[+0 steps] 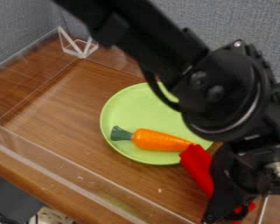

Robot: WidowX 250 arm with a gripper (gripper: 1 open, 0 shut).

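An orange toy carrot [159, 140] with a green top lies on the green plate [125, 114]. My gripper [238, 194] is at the lower right, beside the plate, shut on a red object [198, 164] that shows beneath and in front of it. The black arm covers much of the upper and right side of the view, hiding part of the plate and of the red object.
The wooden table [73, 101] is clear to the left of the plate. A white wire frame [78, 45] stands at the back left corner, and a clear rim runs along the table's edges. Grey walls stand behind.
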